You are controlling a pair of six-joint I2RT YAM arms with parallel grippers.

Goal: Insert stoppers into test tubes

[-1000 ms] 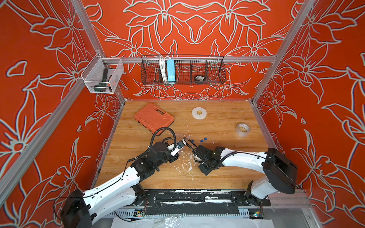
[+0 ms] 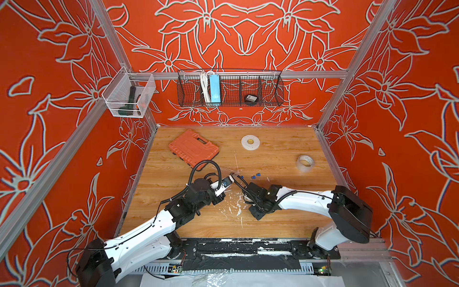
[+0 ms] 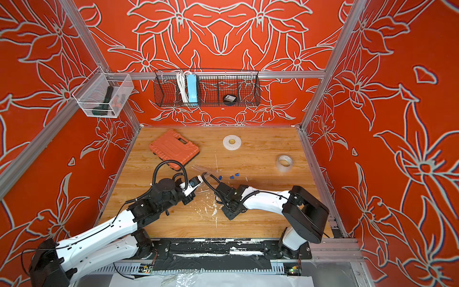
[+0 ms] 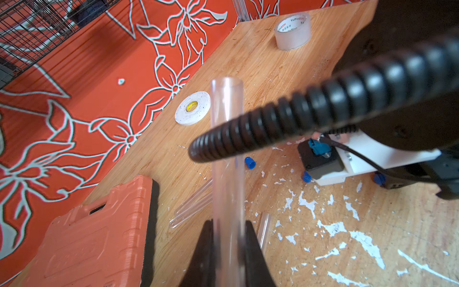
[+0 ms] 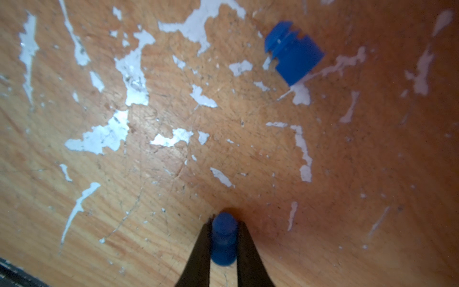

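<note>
A clear test tube [image 4: 227, 191] is between the fingers of my left gripper, shut on it. A black corrugated hose crosses in front of it. Low over the table, my right gripper is shut on a blue stopper [image 5: 224, 224]. A second stopper [image 5: 294, 55] lies on the table beside it. In the left wrist view a loose stopper [image 4: 250, 162] lies near further test tubes [image 4: 191, 208].
An orange case [image 2: 193, 146] lies back left, a white tape roll [image 2: 250, 136] at the back and clear tape [image 2: 305, 164] on the right. Both arms crowd the middle; the wooden table [image 2: 301, 138] is scuffed.
The right arm has shifted very slightly; otherwise little differs in the top left view.
</note>
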